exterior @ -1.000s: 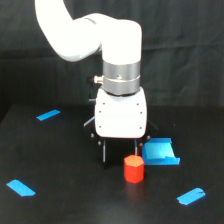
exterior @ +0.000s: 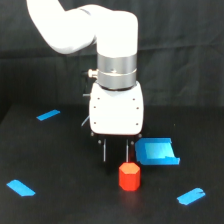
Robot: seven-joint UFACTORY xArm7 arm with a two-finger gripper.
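A red, six-sided block (exterior: 129,177) rests on the dark table, nearer the camera than my gripper (exterior: 116,153). The white hand hangs pointing down, just behind and slightly left of it. Two thin dark fingers stand apart, so the gripper is open, and nothing shows between them. The right finger comes down close behind the block; whether they touch I cannot tell. Right of the hand lies a blue tray-like piece (exterior: 158,151), partly hidden by it.
Flat blue strips lie at the far left (exterior: 48,115), the near left (exterior: 20,188) and the right (exterior: 190,196). Dark, bare table surrounds the block on its left and front. A black curtain hangs behind.
The block has shifted a little left and toward the camera. My hand has moved slightly left, and the fingers look somewhat closer together.
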